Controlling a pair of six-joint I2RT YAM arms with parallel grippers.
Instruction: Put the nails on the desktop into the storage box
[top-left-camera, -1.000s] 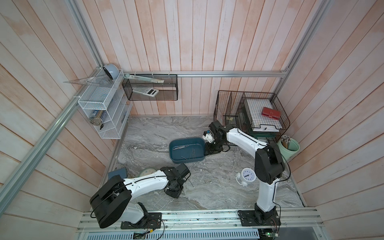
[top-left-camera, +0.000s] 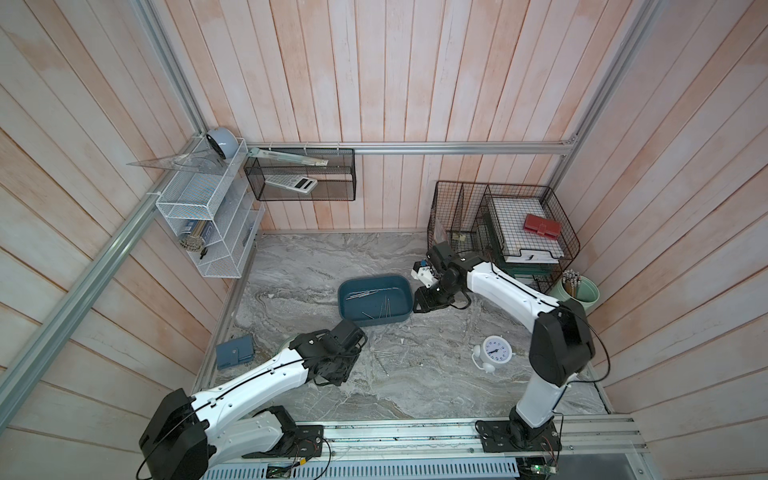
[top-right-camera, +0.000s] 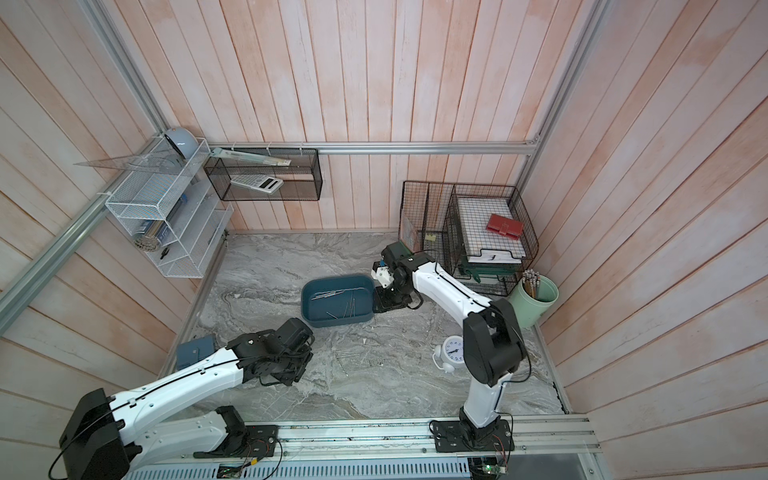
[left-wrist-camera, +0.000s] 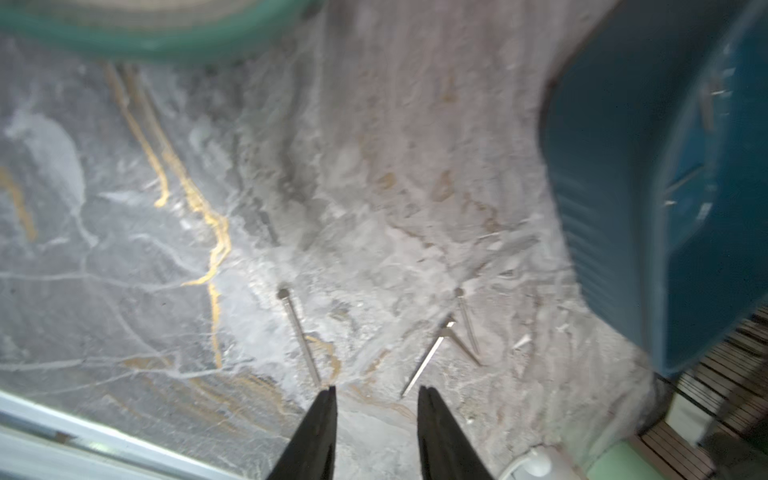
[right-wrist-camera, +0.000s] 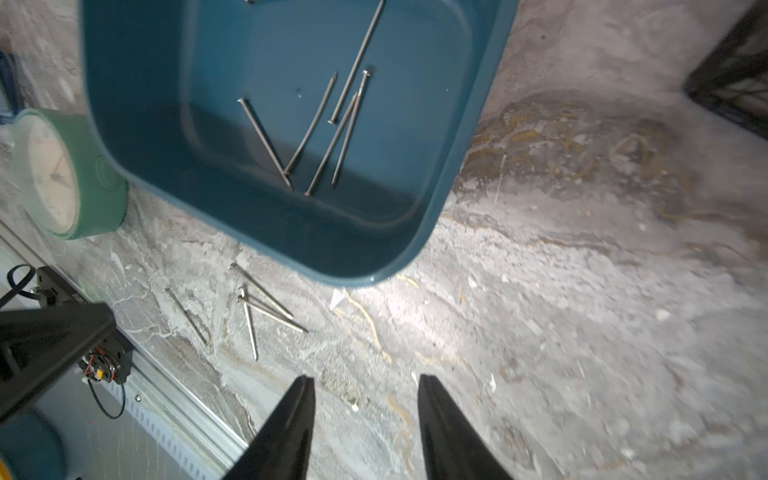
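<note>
The storage box (top-left-camera: 374, 318) is a teal tray in mid-desk with several nails (right-wrist-camera: 264, 136) inside. On the marble to its front, a lone nail (left-wrist-camera: 300, 336) lies apart from a small cluster of nails (right-wrist-camera: 264, 308). My left gripper hovers above the desk to the left of the box, its fingers (left-wrist-camera: 318, 436) parted and empty; the lone nail's lower end shows near the left fingertip, apart from it in height as far as I can tell. To the right of the box, my right gripper hangs open over bare marble with nothing between its fingers.
A round green-rimmed object (right-wrist-camera: 68, 172) sits left of the box, near the left arm. The white clock (top-left-camera: 496, 349) stands at the right front. Wire baskets (top-left-camera: 512, 232) and a green bin (top-left-camera: 588, 294) fill the back right. Front centre desk is mostly clear.
My left gripper has shifted to the left and slightly back, and its arm now covers the round object. The right gripper has moved slightly right, away from the box.
</note>
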